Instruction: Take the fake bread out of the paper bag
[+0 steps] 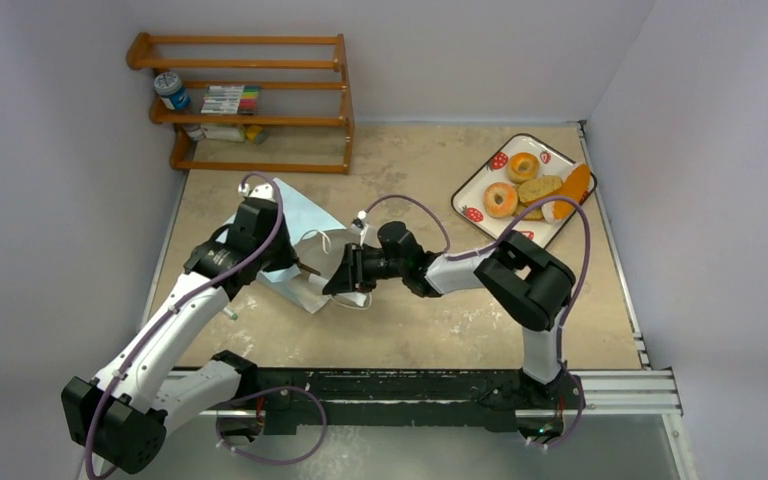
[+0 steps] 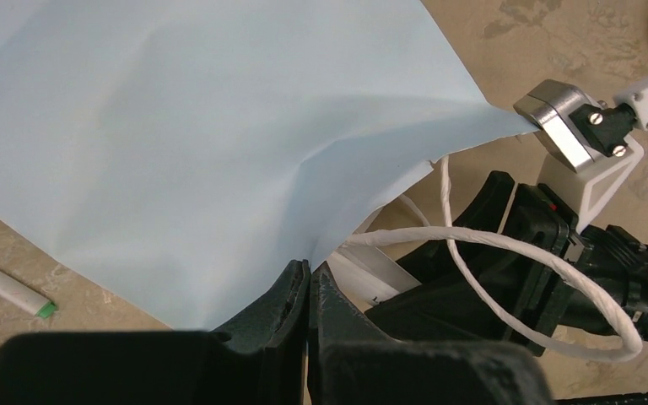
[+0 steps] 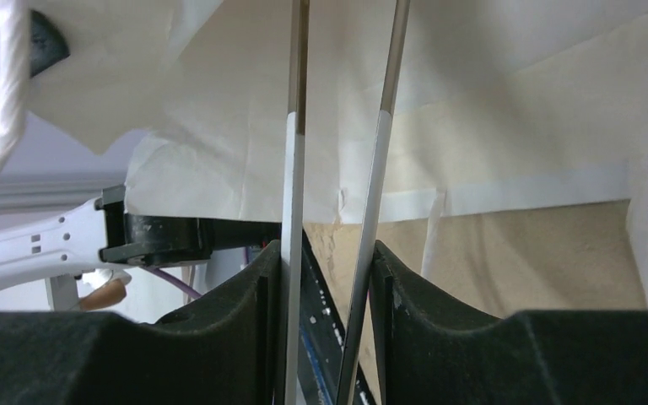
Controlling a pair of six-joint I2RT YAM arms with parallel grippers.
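A pale blue paper bag (image 1: 305,215) lies on its side at the table's left, its mouth facing right. My left gripper is shut on the rim of the bag, pinching thin paper. White-ended wooden tongs (image 3: 294,190) sit in my right gripper, its fingers partly closed around the two legs, which stand a little apart. My right gripper (image 1: 336,286) is at the bag's mouth, the tongs pointing inside. Their tips are hidden, as is anything deep in the bag. Pieces of fake bread (image 1: 501,199) rest on the tray.
The strawberry-patterned tray (image 1: 472,196) stands at the back right. A wooden rack (image 1: 260,168) with jars and pens is at the back left. White cord handles (image 2: 557,270) loop out from the bag's mouth. The table's middle and front right are clear.
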